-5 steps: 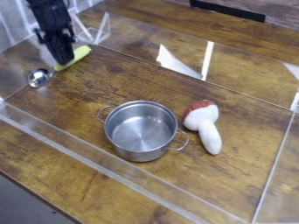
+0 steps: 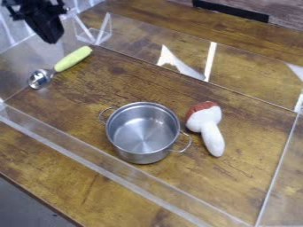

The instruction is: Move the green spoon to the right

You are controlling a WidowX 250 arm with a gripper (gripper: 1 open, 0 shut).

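The green spoon (image 2: 73, 58) lies flat on the wooden table at the upper left, its light green handle slanting up and right from a silver bowl. My dark gripper (image 2: 51, 37) hangs in the upper left corner, up and left of the handle and apart from it. It looks blurred and small, so I cannot make out how its fingers stand. The spoon is in full view, with no part of it covered by the arm.
A steel pot (image 2: 143, 133) with two handles stands near the middle of the table. To its right lies a white mushroom-like toy (image 2: 208, 133) with a red top. Clear walls (image 2: 130, 173) edge the table. Bare wood separates the spoon from the pot.
A second ago my gripper was down over the spoon's handle, partly hiding it. It has since risen up and away, while the spoon lies in the same place.
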